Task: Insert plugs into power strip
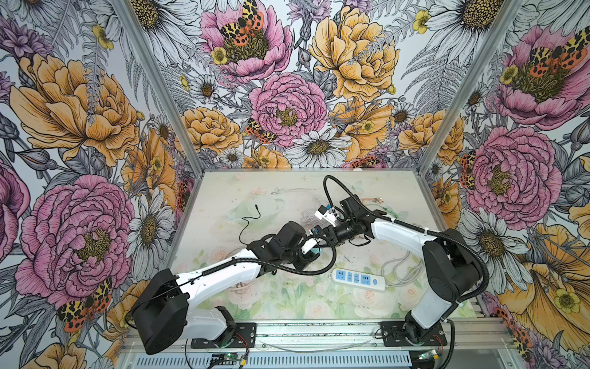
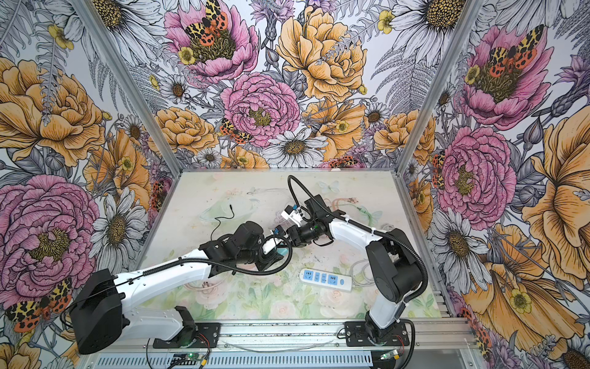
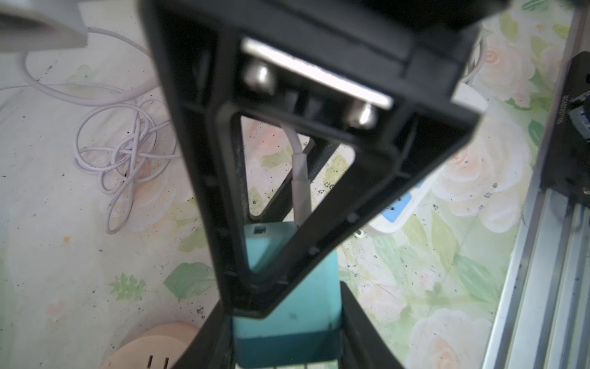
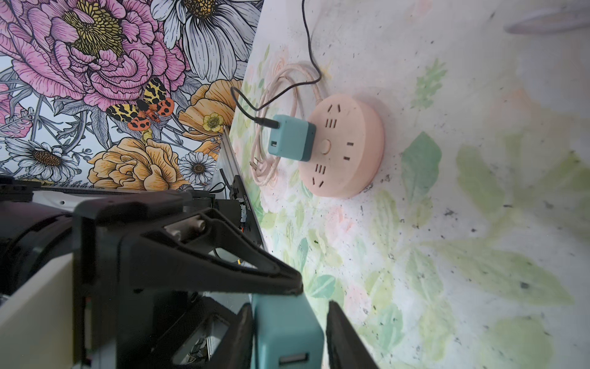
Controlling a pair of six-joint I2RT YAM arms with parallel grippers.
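A teal plug (image 3: 289,332) with a grey cable running from its top is between the fingers of my left gripper, which is shut on it. In the right wrist view the same plug (image 4: 287,329) also sits between the fingers of my right gripper. This gripper is part open, with a narrow gap beside the plug. One of its black fingers crosses the plug's face in the left wrist view. The white power strip (image 1: 359,279) with blue sockets lies in front of the grippers. Contact of the right fingers with the plug is unclear.
A round pink socket block (image 4: 353,147) stands on the table, with another teal plug (image 4: 289,138) inserted and a black cable running from it. A tangled white cable (image 3: 132,144) lies nearby. The two arms almost touch. The table's far side is mostly clear.
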